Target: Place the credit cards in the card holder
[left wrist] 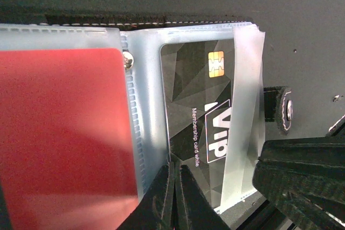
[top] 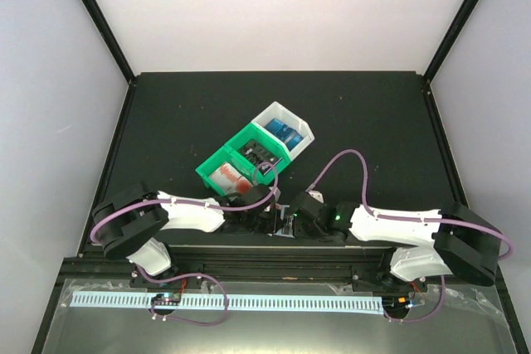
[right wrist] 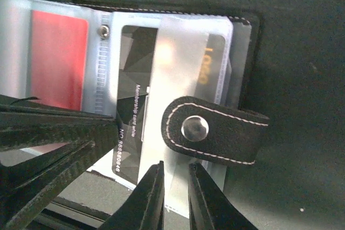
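The open card holder [top: 284, 225] lies at the front middle under both grippers. Its clear sleeves show a red card [left wrist: 62, 127] and a black membership card [left wrist: 194, 106] with a translucent flap along it; a snap strap [right wrist: 218, 130] lies over the right edge. My left gripper is shut, its tips at the black card's left edge, nothing seen between them. My right gripper is part open over the translucent sleeve below the strap, with nothing visible between its fingers.
Behind the grippers stand green bins [top: 222, 155] with red and black cards, and a white bin [top: 304, 137] with blue cards. The back and sides of the dark table are otherwise clear.
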